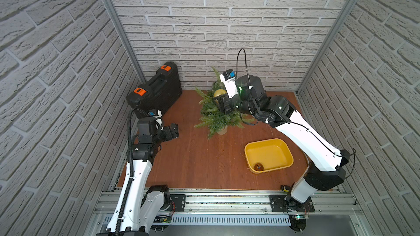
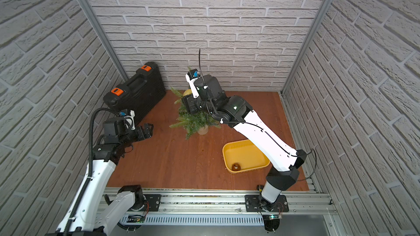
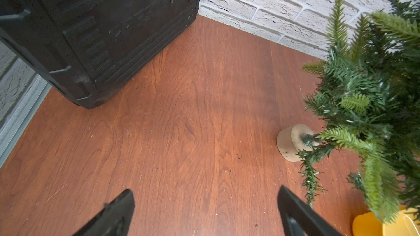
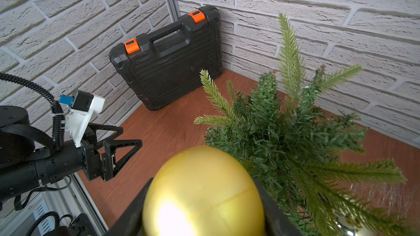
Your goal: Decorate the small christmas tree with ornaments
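The small green tree point(image 1: 213, 117) stands mid-table on a round wooden base point(image 3: 292, 143). At its right side, in front of the branches, my right gripper point(image 1: 224, 103) has its fingers round a shiny gold ball point(image 4: 203, 196), close against both flanks. That ball hides most of the fingers in the right wrist view; whether it touches the branches point(image 4: 258, 137) cannot be told. Something shiny point(image 4: 347, 227) shows low among the branches, partly hidden. My left gripper point(image 1: 174, 131) is open and empty at the table's left, well apart from the tree.
A yellow tray point(image 1: 280, 161) lies front right, holding a small brown ornament point(image 1: 259, 166) in its near left corner. A black case point(image 1: 159, 89) stands at the back left. Bare table lies between the left arm and the tree.
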